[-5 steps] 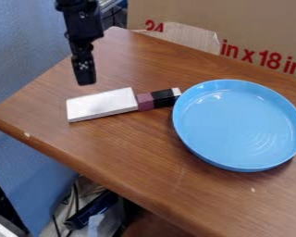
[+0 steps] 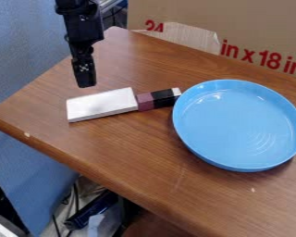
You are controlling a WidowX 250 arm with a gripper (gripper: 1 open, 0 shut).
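My black gripper (image 2: pixel 84 72) hangs at the upper left over the wooden table, just above and left of a long flat white piece (image 2: pixel 101 105). Beside that piece, a maroon and black block (image 2: pixel 157 99) lies in line with it, with some white at its far end. A round light blue plate (image 2: pixel 237 125) fills the right side of the table. Whether the gripper's fingers are apart or closed is hard to tell at this size.
A cardboard box (image 2: pixel 250 28) stands along the back. The table (image 2: pixel 138 167) is clear in front and at the back left. Its left edge drops off toward cables and items below.
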